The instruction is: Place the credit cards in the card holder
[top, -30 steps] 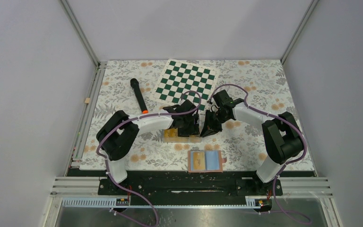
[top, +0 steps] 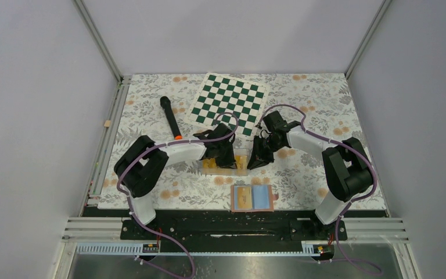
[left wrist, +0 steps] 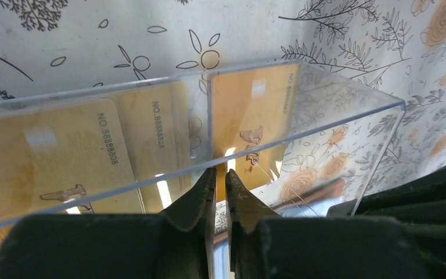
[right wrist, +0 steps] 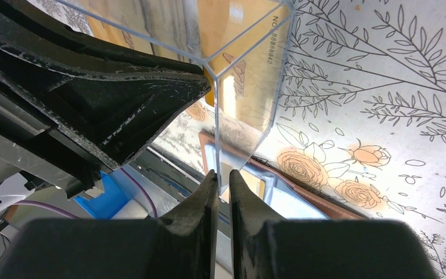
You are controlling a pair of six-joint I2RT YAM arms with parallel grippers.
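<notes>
A clear box (top: 215, 172) holds several gold cards (left wrist: 52, 145). One gold card (left wrist: 255, 122), at its right end, stands apart from the others. My left gripper is at the box's near edge, by this card's lower left; a narrow gap shows between its fingers, with nothing clearly held. At the box's right corner is my right gripper. The clear wall (right wrist: 218, 128) runs down to its fingertips, but whether they clamp it cannot be told. Below the box lies the opened brown-edged card holder (top: 261, 196), light blue inside, with a gold card (top: 244, 197) in its left half.
A green checkered board (top: 229, 99) lies behind the box. A black microphone (top: 170, 116) rests at the back left. Patterned table surface (top: 308, 186) is free to the right of the card holder.
The right arm, box and card holder look almost unmoved.
</notes>
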